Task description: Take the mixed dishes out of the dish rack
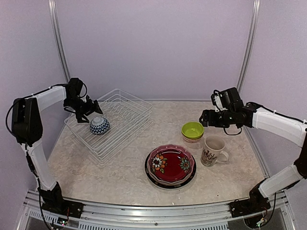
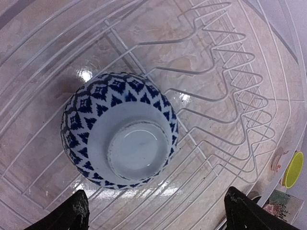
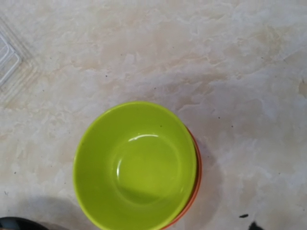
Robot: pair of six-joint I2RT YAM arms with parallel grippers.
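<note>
One bowl [image 1: 100, 125], white with a blue diamond pattern, lies upside down in the white wire dish rack [image 1: 132, 134] on the left. My left gripper [image 1: 91, 109] is over the rack just behind and left of that bowl, open and apart from it. Seen from the left wrist, the bowl [image 2: 120, 129] rests on the wires with its foot turned up, ahead of two widely parted fingers [image 2: 247, 211]. My right gripper [image 1: 212, 118], open and empty, hovers above and behind a green bowl [image 1: 193, 129], which is stacked on other bowls. The right wrist view shows the green bowl [image 3: 144, 167] from above, an orange rim beneath it.
Stacked plates [image 1: 170, 164] with a red flowered one on top sit at front centre. A patterned mug [image 1: 211, 151] stands right of them, close to the bowl stack. The table is clear between rack and bowls, and at front left.
</note>
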